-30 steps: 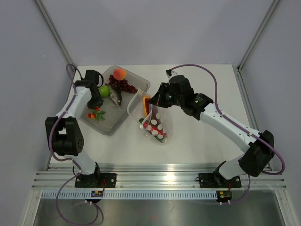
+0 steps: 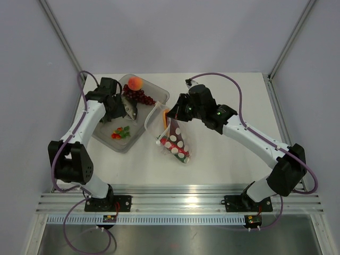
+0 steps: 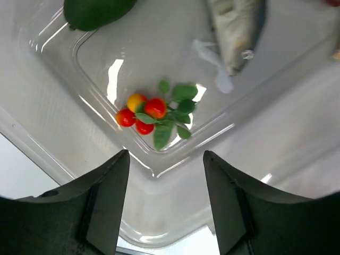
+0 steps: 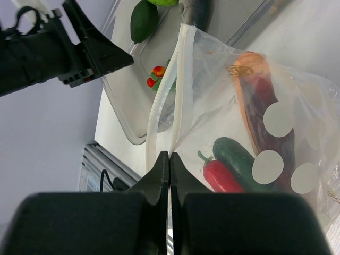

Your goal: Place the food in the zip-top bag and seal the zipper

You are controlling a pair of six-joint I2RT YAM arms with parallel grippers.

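Note:
A bunch of red and orange cherry tomatoes (image 3: 155,108) with green leaves lies loose in the clear tray (image 2: 98,137). My left gripper stands open above the tray, nothing between its fingers; in the left wrist view the tomatoes appear beyond its fingertips. On the right, my right gripper is shut on the zip rim of the clear, white-dotted bag (image 4: 184,85), whose mouth gapes toward the tray. Inside the bag are a red pepper (image 4: 219,174), a cucumber (image 4: 234,157) and a long orange and dark item (image 4: 249,95).
The tray also holds a fish (image 3: 237,37), dark grapes (image 2: 139,96), a peach (image 2: 135,83) and a dark green avocado-like fruit (image 3: 98,11). A light green item (image 4: 163,2) shows beside the fish. White table to the bag's right is clear.
The left gripper has moved off the bunch. The tomatoes now lie farther right in the tray. The right arm has barely moved.

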